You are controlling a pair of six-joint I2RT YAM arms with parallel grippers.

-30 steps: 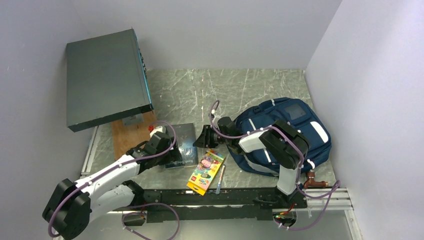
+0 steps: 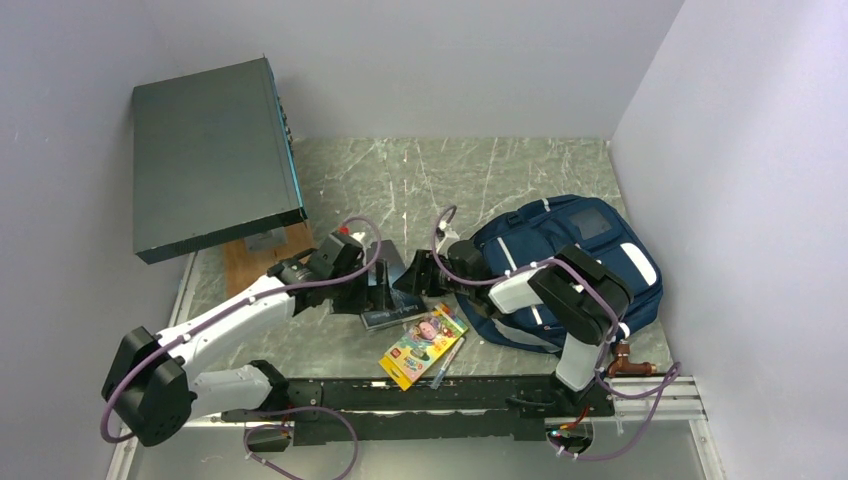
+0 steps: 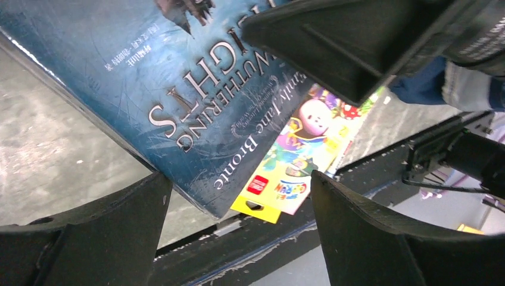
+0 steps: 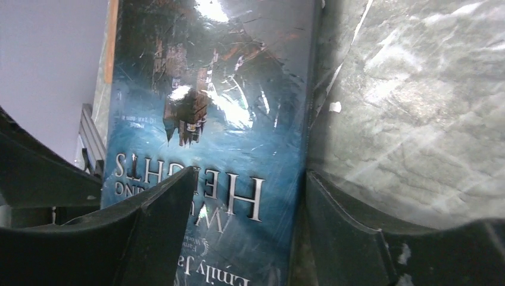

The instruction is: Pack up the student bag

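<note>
The blue Wuthering Heights book (image 2: 392,305) (image 3: 226,137) (image 4: 208,101) lies between both grippers. My left gripper (image 2: 370,300) is open at the book's lower edge. My right gripper (image 2: 425,280) is part open over the book's other edge, one fingertip over the cover, the other beside it. The colourful pack (image 2: 425,340) (image 3: 298,155) with a yellow hanger lies below the book, a pen (image 2: 447,362) beside it. The navy backpack (image 2: 590,230) lies on the right.
A large dark box (image 2: 210,150) stands at the back left on a wooden board (image 2: 250,280). The grey worktop (image 2: 390,175) is clear at the back middle. Walls border both sides.
My left gripper has moved right, and the book has shifted right and turned with it. My right gripper has moved slightly right; the colourful pack and pen have shifted slightly right.
</note>
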